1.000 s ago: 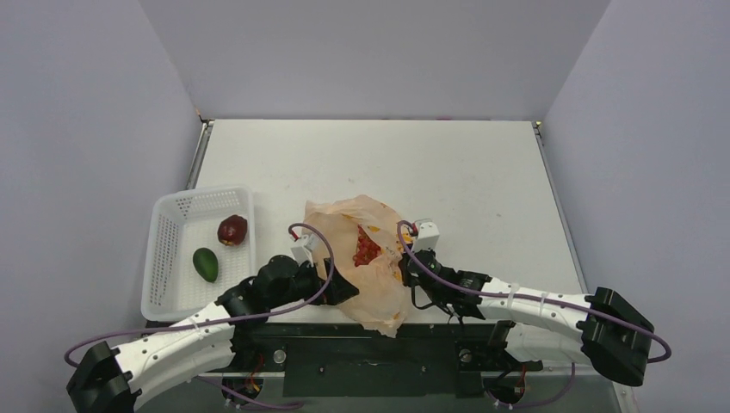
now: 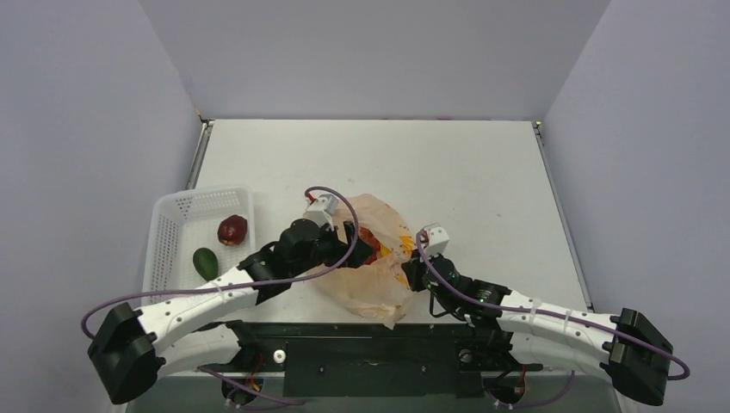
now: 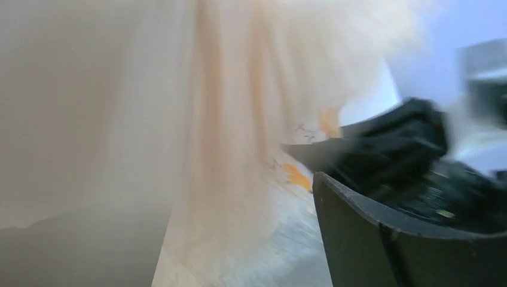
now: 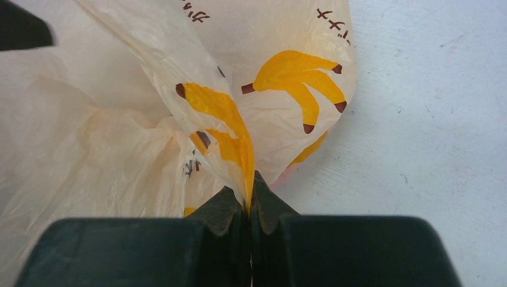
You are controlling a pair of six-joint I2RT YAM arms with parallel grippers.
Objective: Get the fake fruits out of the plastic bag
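Note:
The pale plastic bag [image 2: 366, 288] with banana prints lies on the table, its mouth spread toward the left arm. Red fruit [image 2: 369, 243] and a bit of yellow show inside it in the top view. My right gripper is shut on the bag's edge, where the film [image 4: 224, 128] bunches between the fingertips. Over the bag's mouth, my left gripper stands open, its right finger [image 3: 370, 239] clear in view. Film [image 3: 233, 119] fills much of the blurred left wrist view and veils the left finger; no fruit shows there.
At the left a white perforated basket [image 2: 161, 245] holds a dark red fruit [image 2: 232, 230] and a green one [image 2: 206, 263]. Both arms come close together at the bag. The rear and right of the table [image 2: 482, 181] are bare.
My left gripper has moved away from the front edge and right, over the bag. The right gripper, keeping the bag, has shifted slightly right.

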